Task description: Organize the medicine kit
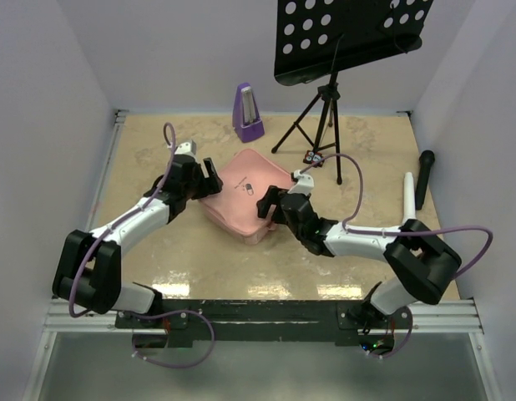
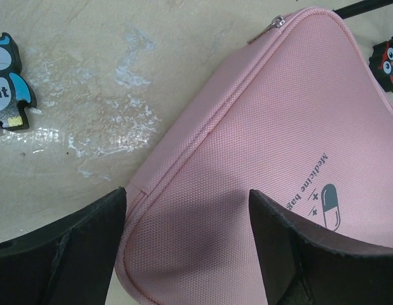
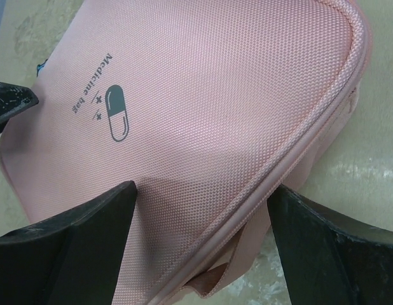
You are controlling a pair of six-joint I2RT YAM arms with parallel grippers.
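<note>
The pink medicine bag [image 1: 245,180] lies tilted in the middle of the table, its printed lid facing up and a zipper along its side. My left gripper [image 1: 209,181] is at its left edge, fingers part open astride the rim in the left wrist view, where the bag [image 2: 298,114] fills the right side. My right gripper [image 1: 273,203] is at the bag's right edge, part-open fingers either side of the piped rim in the right wrist view.
A purple metronome [image 1: 247,113] and a music stand [image 1: 329,109] are at the back. Small dark blocks [image 2: 7,82] lie beside the bag. A black microphone [image 1: 423,179] and a white cylinder [image 1: 408,198] are on the right.
</note>
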